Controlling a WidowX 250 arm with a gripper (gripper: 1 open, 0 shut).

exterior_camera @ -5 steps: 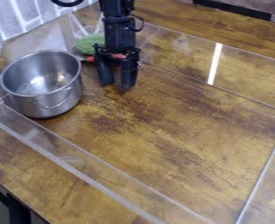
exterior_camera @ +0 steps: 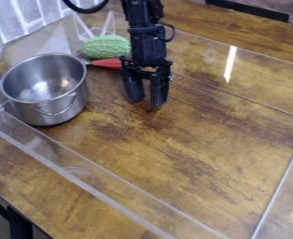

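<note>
My black gripper (exterior_camera: 146, 93) hangs low over the wooden table, right of a steel pot (exterior_camera: 42, 89). Behind it, to the left, lie a green, bumpy vegetable (exterior_camera: 104, 47) and a red, elongated item (exterior_camera: 108, 63), partly hidden by the gripper. The fingers point down; whether anything is between them is unclear.
The wooden tabletop (exterior_camera: 205, 154) is clear across the right and front. Clear panels edge the work area, and crumpled light material sits at the back left.
My gripper has moved to the right, away from the pot, uncovering more of the green vegetable. The pot has not visibly moved.
</note>
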